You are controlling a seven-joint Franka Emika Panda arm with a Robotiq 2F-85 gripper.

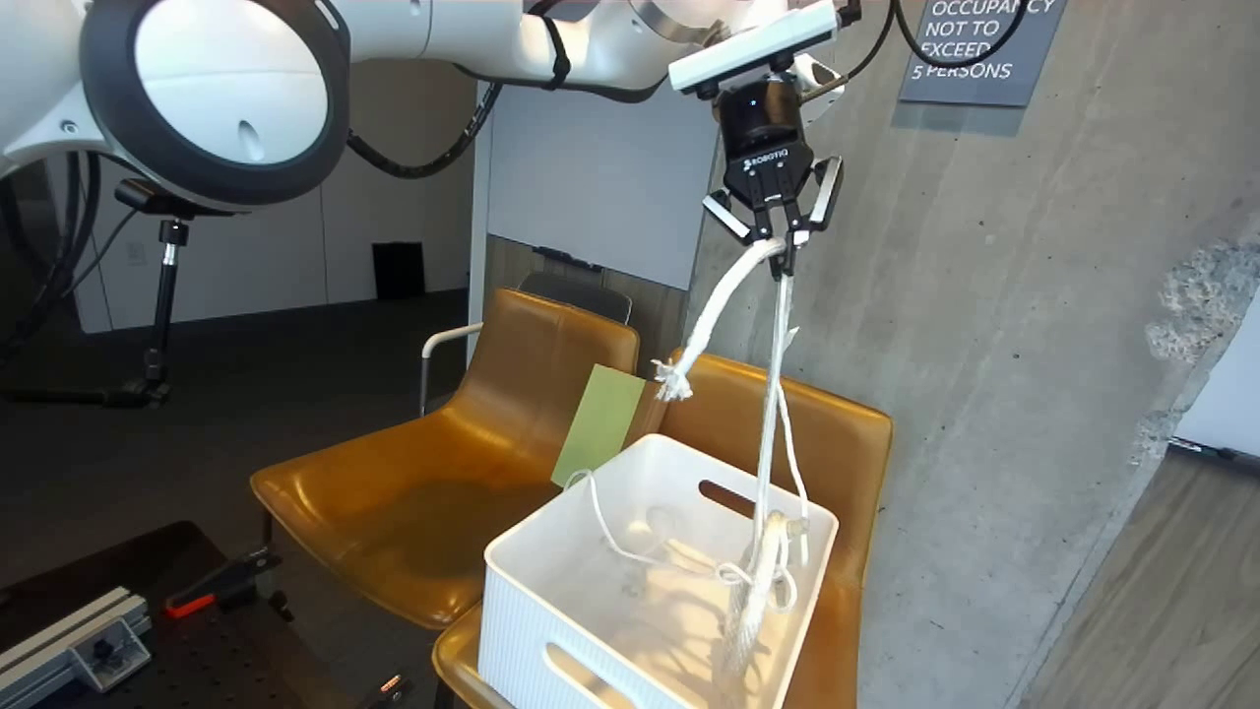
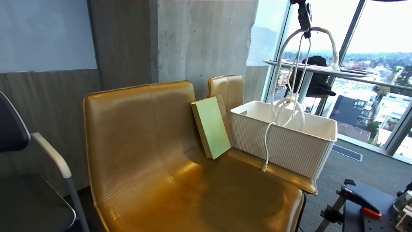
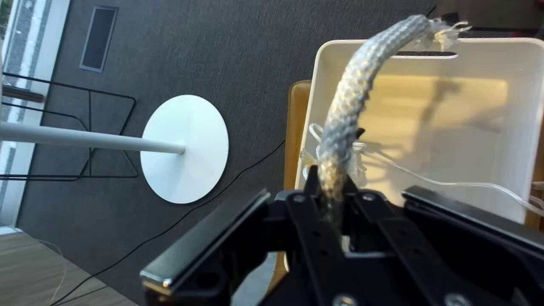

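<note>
High over the right side of a white bin, my gripper is shut on a thick white rope. A frayed end of the rope droops to one side of the fingers, while the rest hangs down into the bin. Thin white cord hangs from the same grip. One cord end drapes over the bin's outer wall. In the wrist view the rope rises from between the fingers of my gripper and arches over the bin, hiding part of it. The rope's lowest part lies inside the bin.
The bin stands on a tan chair. Beside it a green book leans against a second tan chair. A concrete wall rises behind. A round table stands farther off by the window.
</note>
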